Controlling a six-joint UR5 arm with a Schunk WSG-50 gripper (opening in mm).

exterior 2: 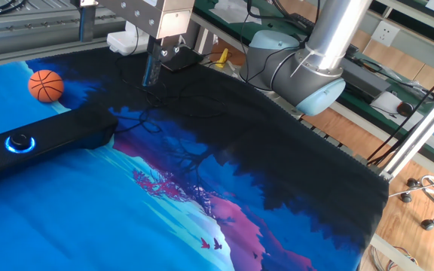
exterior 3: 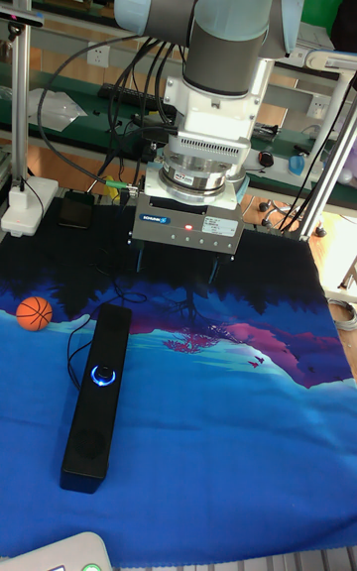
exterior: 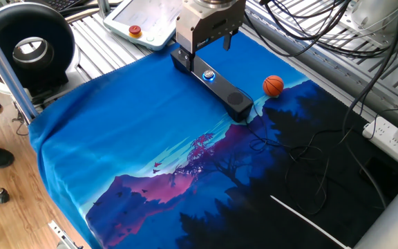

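My gripper (exterior 3: 177,266) hangs from the arm above the cloth, its two fingers (exterior 3: 139,254) spread wide with nothing between them. A long black speaker bar (exterior: 221,91), with a knob ringed in blue light, lies on the cloth; in exterior view 1 the gripper overlaps its far end. Exterior view 3 instead puts the gripper beyond the bar, to its right. Near one end of the bar rests a small orange basketball (exterior: 273,86), apart from it. Exterior view 2 shows the ball (exterior 2: 46,86) behind the speaker bar (exterior 2: 59,139), left of the fingers.
A printed blue and black cloth (exterior: 130,111) covers the table. Thin black cable (exterior: 302,149) loops over its dark part, near a white power strip (exterior: 385,130). A tablet-like controller with a red button (exterior: 135,31) sits at the edge. Much of the cloth is bare.
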